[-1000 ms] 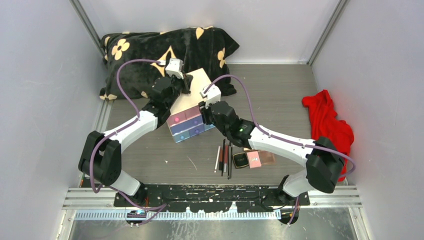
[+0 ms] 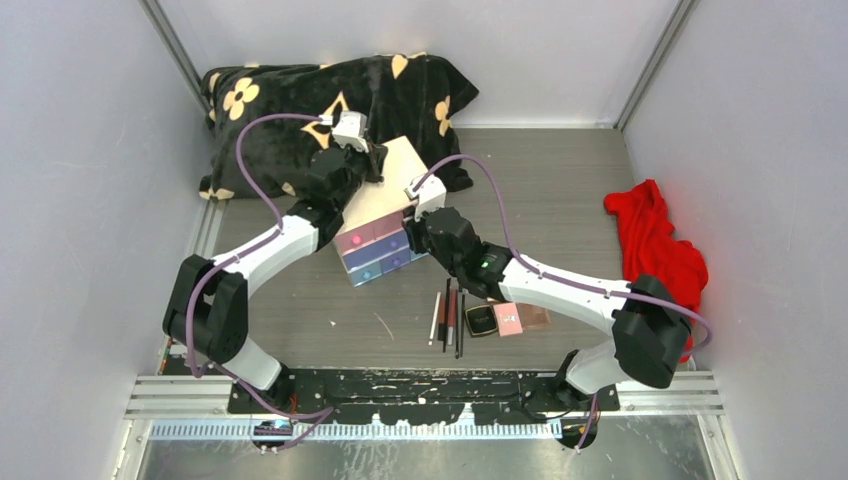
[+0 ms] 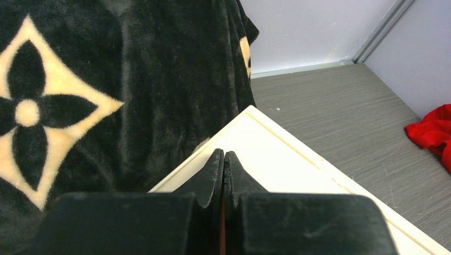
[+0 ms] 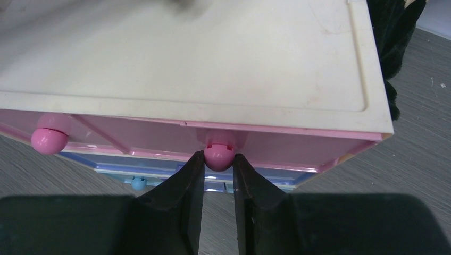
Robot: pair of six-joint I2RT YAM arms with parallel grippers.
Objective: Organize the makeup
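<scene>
A cream-topped organizer (image 2: pixel 390 160) with pink, purple and blue drawers stands at centre. In the left wrist view my left gripper is shut over its top (image 3: pixel 276 159), nothing visible between the fingertips. In the right wrist view my right gripper has its fingertips either side of a pink drawer knob (image 4: pixel 218 154); whether it grips it is unclear. Makeup lies on the floor below: pencils and brushes (image 2: pixel 446 320), a black compact (image 2: pixel 481 320) and a pink case (image 2: pixel 508 319).
A dark patterned blanket (image 2: pixel 270 110) is heaped behind the organizer. A red cloth (image 2: pixel 645 230) lies at the right. Bare floor is at the back right and front left.
My right gripper has shifted slightly down and right at the organizer's front. The left arm has moved only a little.
</scene>
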